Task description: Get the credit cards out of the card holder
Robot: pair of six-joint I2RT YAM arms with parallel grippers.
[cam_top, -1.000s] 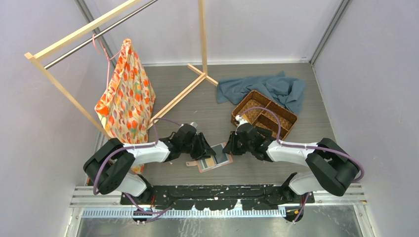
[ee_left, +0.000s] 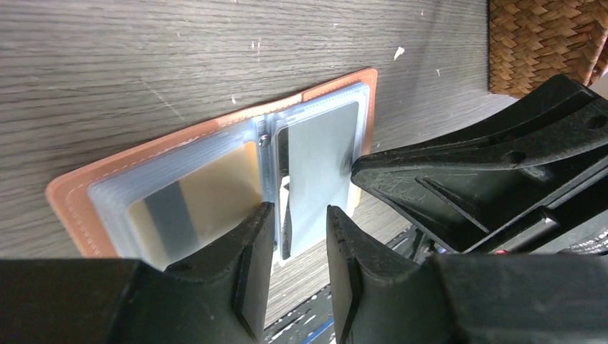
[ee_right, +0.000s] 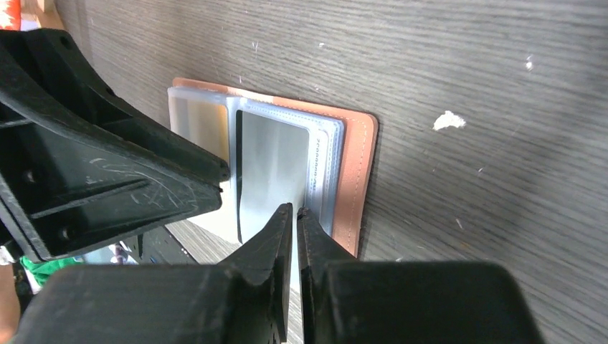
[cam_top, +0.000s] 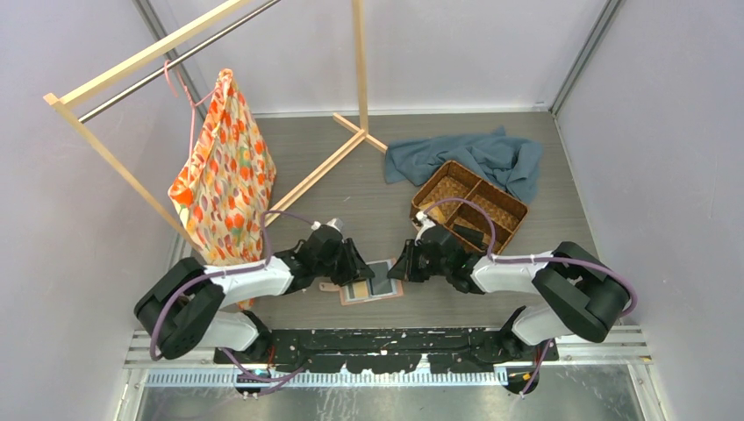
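The open card holder [cam_top: 368, 294] lies flat between my grippers, a tan leather cover with clear sleeves. In the left wrist view a grey card [ee_left: 319, 165] fills the right sleeve and a beige card [ee_left: 215, 190] the left. My left gripper is part open over the middle of the holder, by the spine, with nothing clearly held. My right gripper is shut at the right sleeve near its outer edge; what lies between its fingertips is too small to tell. The holder's near edge is partly hidden by the fingers.
A divided wicker basket [cam_top: 504, 210] sits behind my right arm, with a blue cloth [cam_top: 465, 149] behind it. A wooden rack with a hanging patterned garment [cam_top: 219, 175] stands at left. Bare table surrounds the holder's far side.
The holder has shifted slightly left and toward the near edge, along with both grippers. The right gripper has come a little left and down in the top view.
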